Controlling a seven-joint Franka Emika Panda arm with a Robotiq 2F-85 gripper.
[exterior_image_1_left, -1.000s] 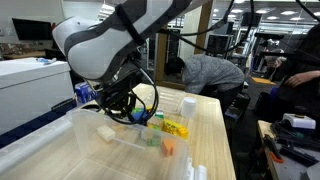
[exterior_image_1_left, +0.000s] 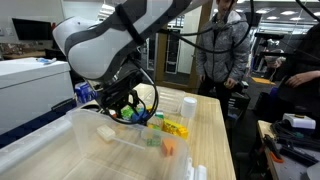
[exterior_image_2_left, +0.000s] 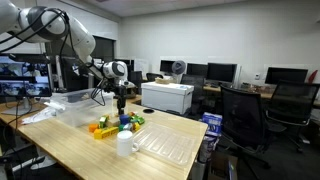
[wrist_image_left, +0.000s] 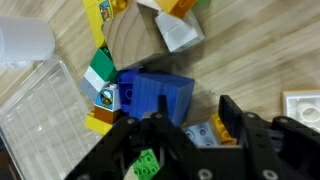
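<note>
My gripper points down at a cluster of colored blocks, its fingers apart and nothing clearly held between them. A blue block (wrist_image_left: 162, 96) lies just ahead of the fingertips in the wrist view. Close to them are a grey-blue piece (wrist_image_left: 200, 135), an orange-yellow piece (wrist_image_left: 229, 126) and a green block (wrist_image_left: 146, 164) partly hidden by the gripper. From the side, the gripper (exterior_image_1_left: 120, 103) sits low behind the clear bin's far edge. Whether the fingers touch any block cannot be made out.
A clear plastic bin (exterior_image_1_left: 125, 158) stands beside the blocks. Yellow blocks (exterior_image_1_left: 175, 129) and a white mug (exterior_image_2_left: 126, 145) are on the table, with a pale tray (exterior_image_2_left: 168, 144) beyond the mug. Bare wood shows at the table's near end in the second exterior view.
The arm stays in nearly the same place over the blocks. In the background, a person who was bent over now stands upright.
</note>
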